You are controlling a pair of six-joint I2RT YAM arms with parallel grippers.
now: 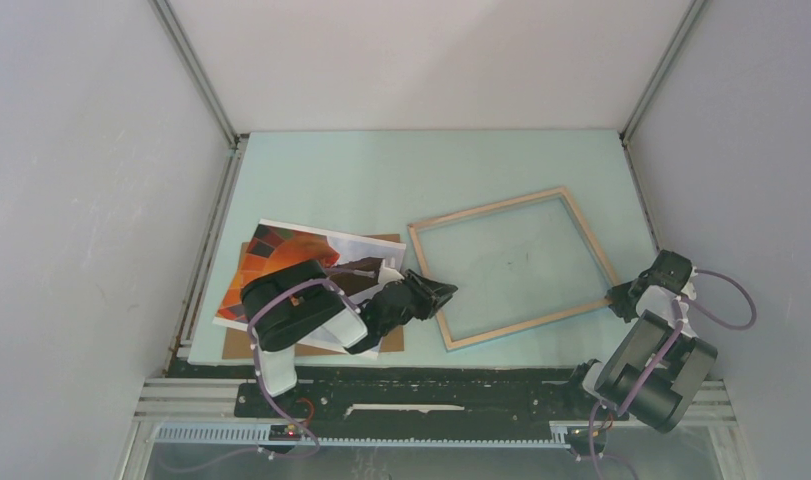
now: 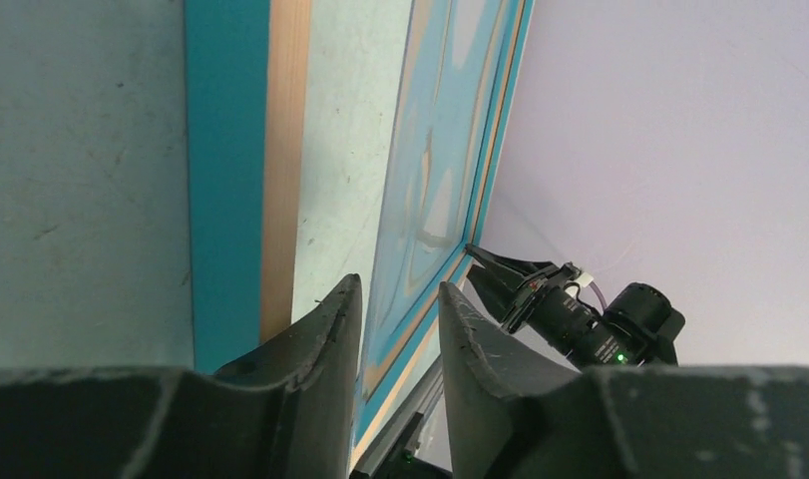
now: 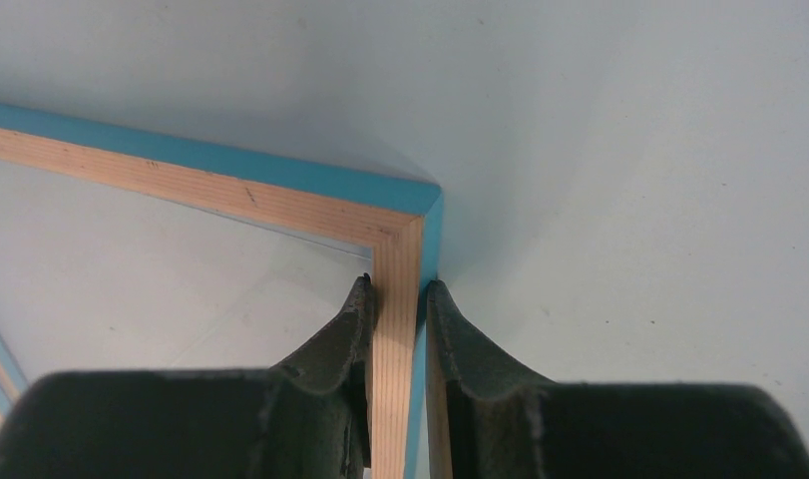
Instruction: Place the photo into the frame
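Observation:
The wooden frame point(image 1: 491, 211) with teal outer sides lies tilted on the table, right of centre. In the right wrist view, my right gripper is shut on its side, close to a corner. My left gripper stands open over the frame's left side, as the top view shows. Between its fingers, apart from each other, runs the thin edge of a clear pane point(image 2: 420, 150), which reflects the frame; neither finger visibly clamps it. A printed photo point(image 1: 271, 262), orange and dark, lies at the left, partly covered by my left arm.
Beneath the photo is a brown board point(image 1: 239, 345), sticking out at its edges. The back of the white table point(image 1: 401, 165) is clear. Side walls stand close on the left and right.

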